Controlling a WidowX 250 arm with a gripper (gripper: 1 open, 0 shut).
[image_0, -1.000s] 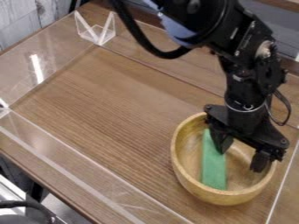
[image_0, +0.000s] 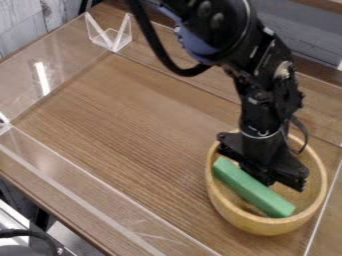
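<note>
A yellow bowl (image_0: 274, 224) sits at the lower right of the wooden table, with a long green object (image_0: 254, 192) lying inside it. The black gripper (image_0: 267, 168) is down at the bowl's back, just over the green object's upper part. Its fingertips are dark and partly hidden, so I cannot see whether anything is between them.
The wooden table (image_0: 114, 135) is largely bare to the left. A clear V-shaped plastic piece (image_0: 110, 30) stands at the far upper left. A wall or ledge runs along the back right, and dark cables lie at the lower left.
The gripper has shifted left within the bowl since about a second ago. The green object now lies more diagonally, and its top end is nearer the bowl's left side.
</note>
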